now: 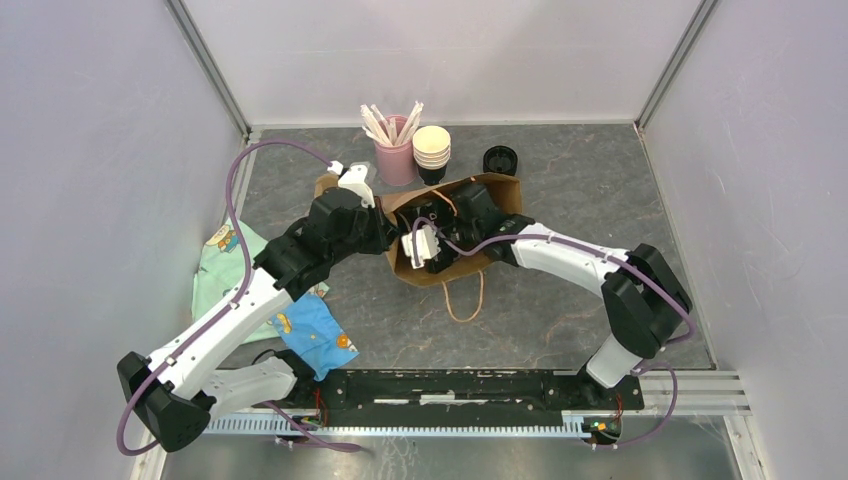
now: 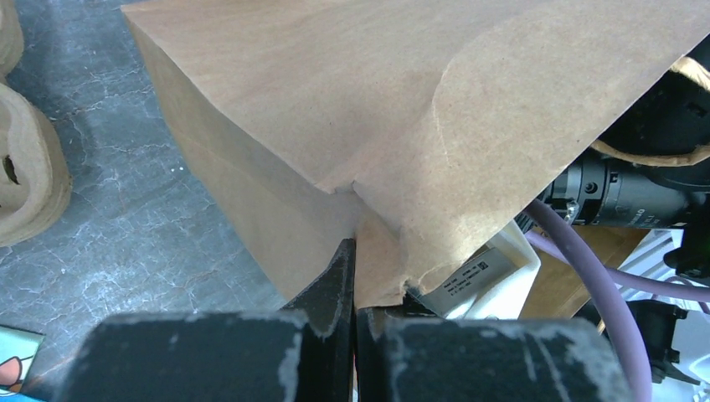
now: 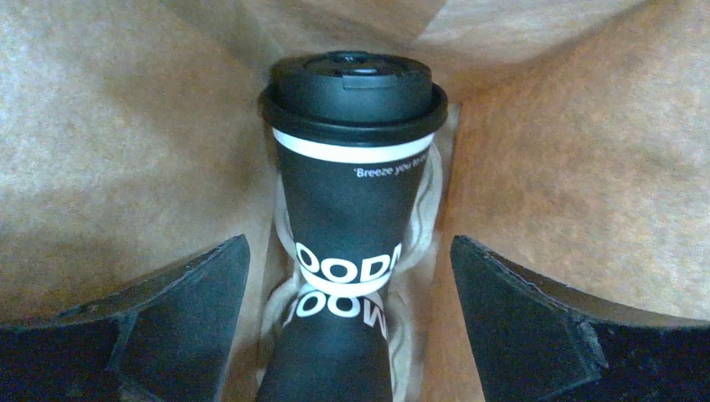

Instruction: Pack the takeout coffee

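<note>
A brown paper bag (image 1: 470,268) stands mid-table, its handle hanging toward the front. My left gripper is shut at the bag's left side, its tips against the crumpled paper (image 2: 419,151); whether paper is between them is hard to tell. My right gripper reaches inside the bag, open, with a lidded black cup (image 3: 352,201) in front of its fingers. A second black cup (image 3: 326,352) is below it, both against a pale carrier (image 3: 423,201).
Behind the bag are a pink straw holder (image 1: 394,160), stacked cups (image 1: 432,145) and black lids (image 1: 500,160). Cloths (image 1: 310,335) lie at left. The table's right side is mostly clear.
</note>
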